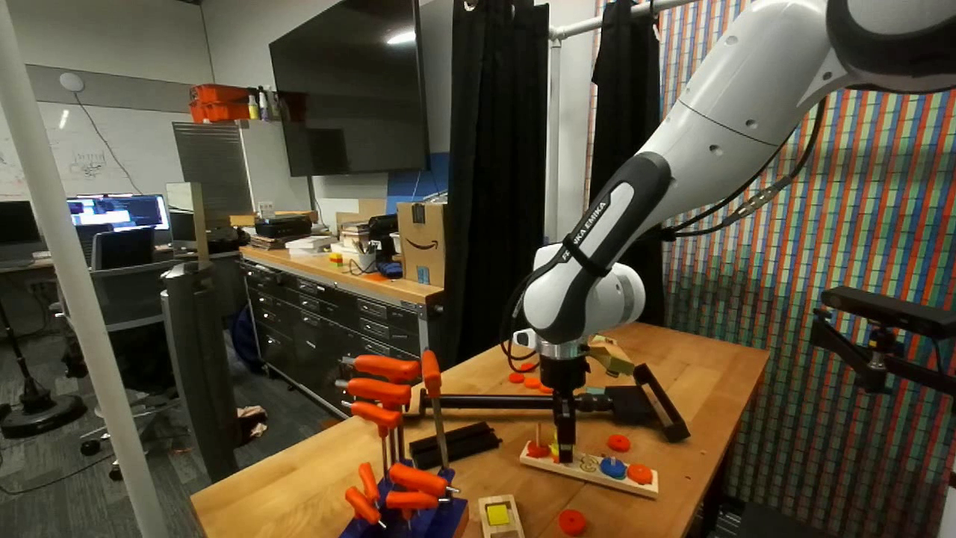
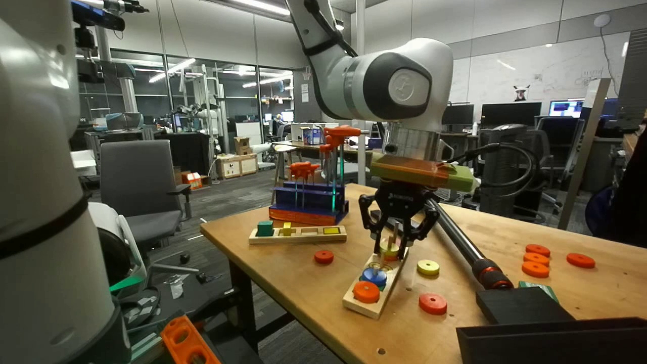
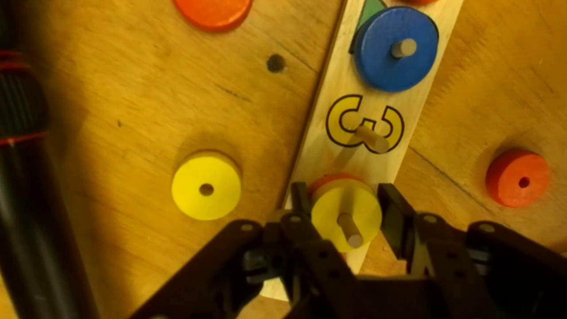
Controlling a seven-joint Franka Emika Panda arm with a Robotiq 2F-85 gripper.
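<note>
A wooden peg board (image 3: 319,159) lies lengthwise under my gripper. The fingers are shut on a yellow disc (image 3: 325,215), one finger at each side. A wooden peg comes up through its hole, and the edge of a red disc (image 3: 335,178) shows directly beneath it. Beside the held disc, the peg (image 3: 373,139) at the printed yellow 3 is bare. A blue disc (image 3: 382,58) sits on the peg beyond, and an orange disc (image 2: 366,291) occupies the board's end. Another red disc (image 1: 538,449) is at the opposite end.
Loose on the table are a yellow disc (image 2: 428,267) and red discs (image 2: 433,303) (image 2: 324,257) on either side of the board. A black tube (image 2: 467,236) lies behind. The orange-handled tool rack (image 1: 394,502) and a shape board (image 2: 297,237) are nearby.
</note>
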